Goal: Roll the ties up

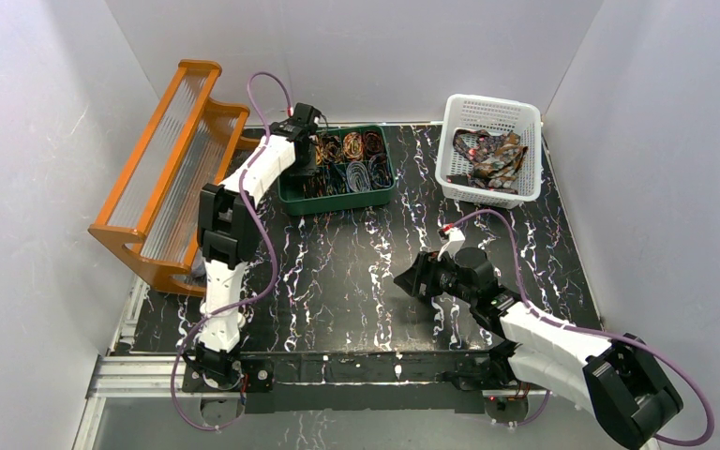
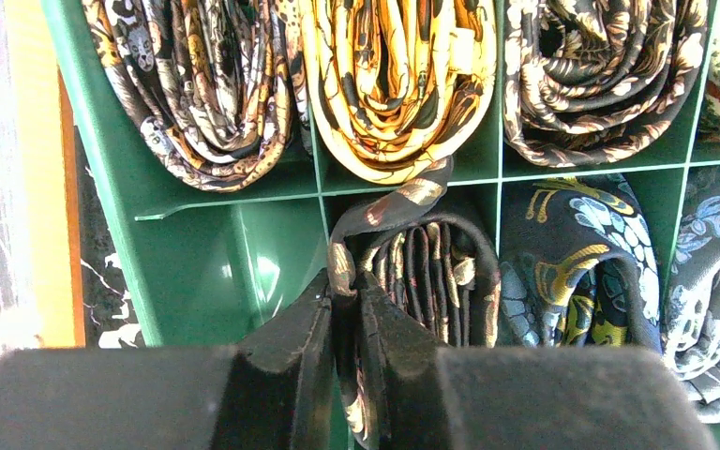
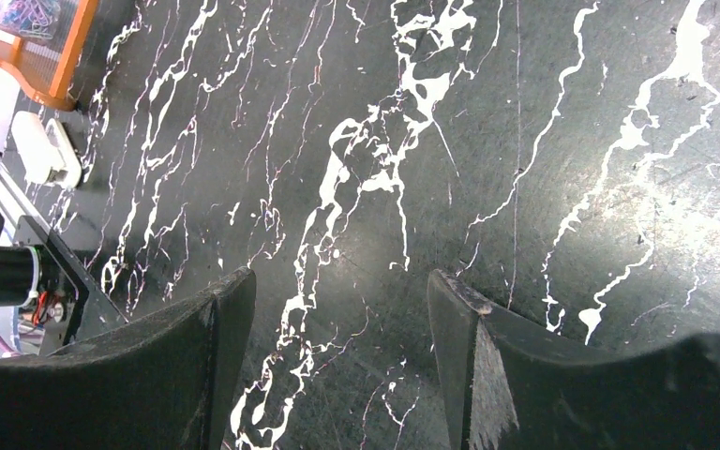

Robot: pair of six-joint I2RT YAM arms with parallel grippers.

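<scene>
In the left wrist view, my left gripper is shut on the loose outer strand of a dark tie [image 2: 422,272] with pinkish-gold marks. The rest of that tie lies coiled in a lower compartment of the green box [image 2: 103,159], and the pinched strand runs along the divider on its left. Other rolled ties fill neighbouring compartments, among them a yellow-black tie [image 2: 398,84] and a navy floral tie [image 2: 581,253]. Over the bare floor, my right gripper stands open, nothing between its fingers.
Left of the coiled tie, one compartment [image 2: 220,262] is empty. A wooden rack [image 1: 159,178] stands close beside the left arm. The white basket [image 1: 451,141] at the back right holds several loose ties. Clear marble floor [image 1: 347,281] lies in the middle.
</scene>
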